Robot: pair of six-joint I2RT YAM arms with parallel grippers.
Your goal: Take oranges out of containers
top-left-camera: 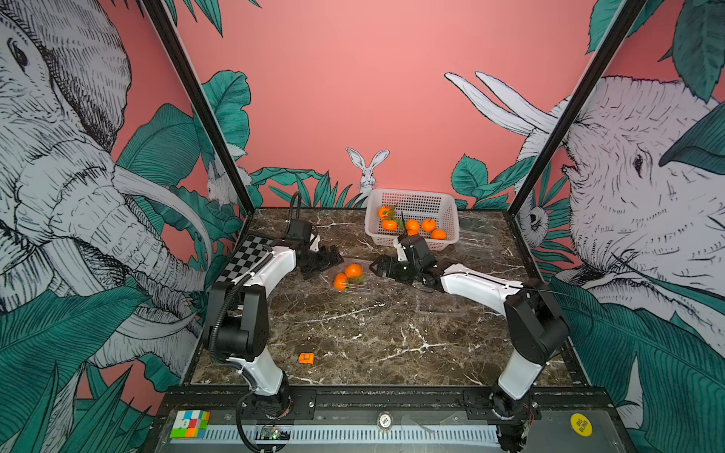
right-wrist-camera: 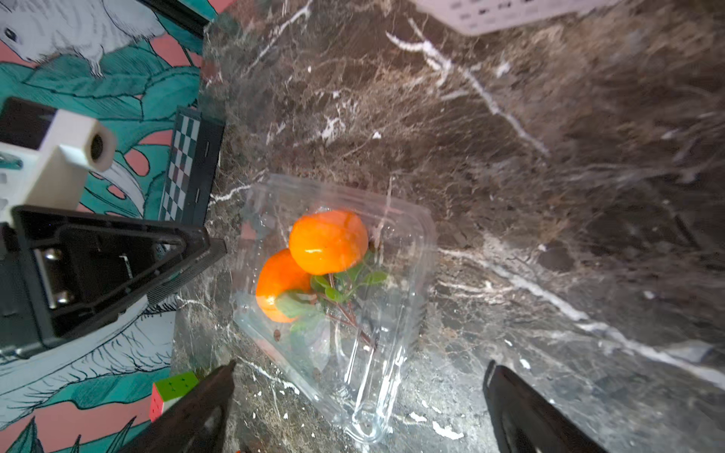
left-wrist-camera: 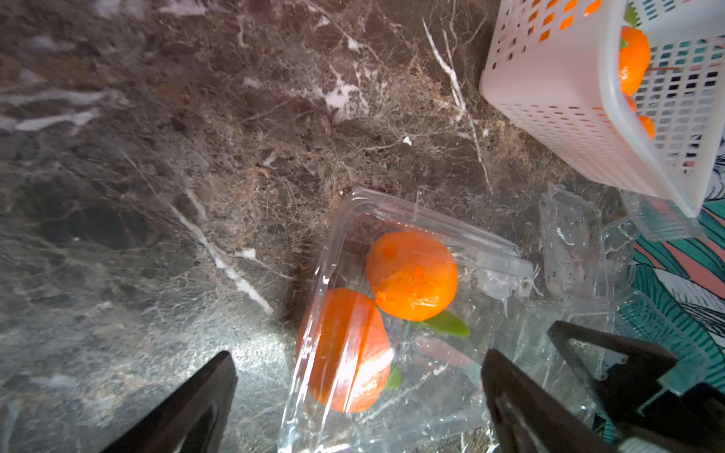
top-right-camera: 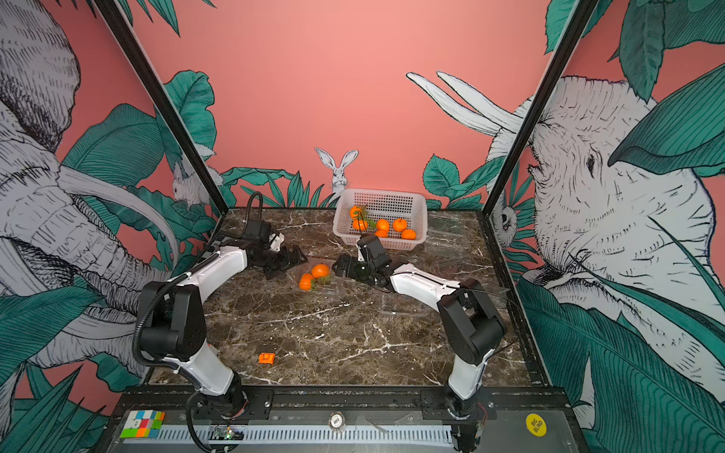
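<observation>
Two oranges with green leaves, one orange (left-wrist-camera: pixel 412 275) beside another orange (left-wrist-camera: pixel 347 351), lie in a clear plastic container (right-wrist-camera: pixel 423 253) on the dark marble table. My left gripper (top-left-camera: pixel 337 257) is open at the container's left side, and its fingers hold nothing. Across from it my right gripper (top-left-camera: pixel 375 266) also stands open and empty, at the container's right side. Behind the right gripper is a white perforated basket (top-left-camera: pixel 415 194) with several oranges (top-right-camera: pixel 399 224) inside; part of its front is hidden by the right arm in the top left view.
More clear plastic (left-wrist-camera: pixel 574 241) lies near the basket, hard to make out from above. A small orange block (top-left-camera: pixel 306 358) sits at the front left, and a checkered board (top-left-camera: pixel 243 258) lies by the left edge. The front middle of the table is bare.
</observation>
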